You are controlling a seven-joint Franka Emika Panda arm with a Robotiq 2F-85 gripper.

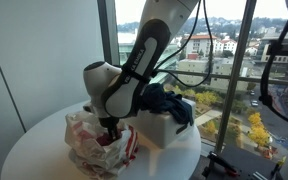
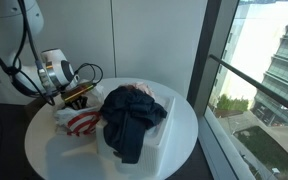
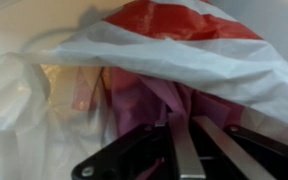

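A white plastic bag with red stripes [image 1: 99,155] stands crumpled on the round table. My gripper [image 1: 111,134] points down into its mouth. Close up, maroon cloth [image 3: 144,100] lies inside the bag, and a fold of it rises to my fingers [image 3: 187,150], which are shut on it. A striped flap of the bag [image 3: 184,40] arches over the cloth in the wrist view. From the other side, the bag [image 2: 79,122] sits below the arm; the fingertips are hard to make out there.
Beside the bag stands a white bin [image 2: 149,155] heaped with dark clothing [image 2: 132,118], some hanging over its side. The white table [image 2: 54,155] is bare at its front left. A tall window lies beyond the table.
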